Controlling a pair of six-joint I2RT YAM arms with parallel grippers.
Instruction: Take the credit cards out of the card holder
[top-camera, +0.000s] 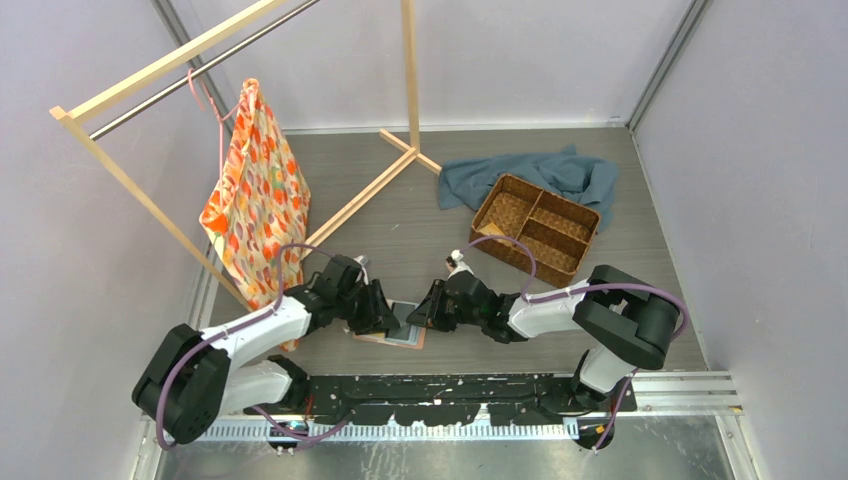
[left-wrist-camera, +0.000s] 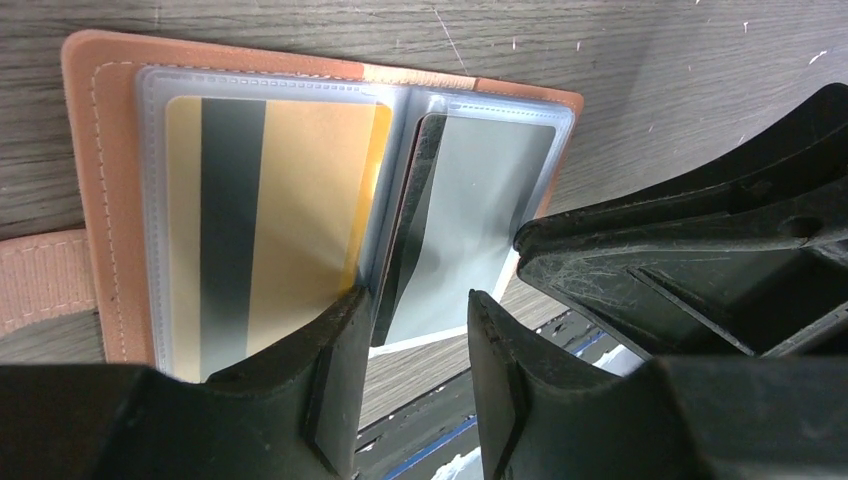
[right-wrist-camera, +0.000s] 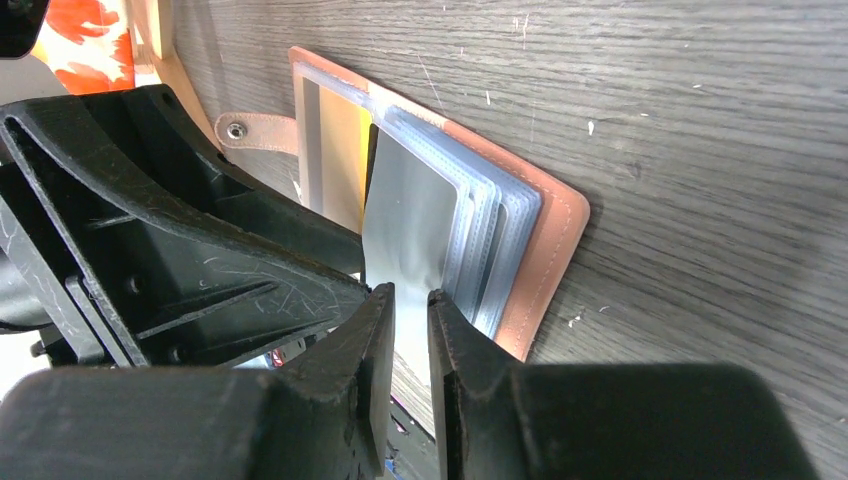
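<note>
The tan card holder lies open on the floor, with clear sleeves, a yellow card and a grey card with a dark strip. My left gripper is over the holder, fingertips parted at the grey card's lower left edge, with no card visibly gripped. My right gripper has its fingertips close together at the sleeves on the holder's right part; what lies between them is hard to tell.
A wicker basket and blue cloth sit at back right. A patterned garment hangs from the wooden rack at left. Floor above the holder is clear.
</note>
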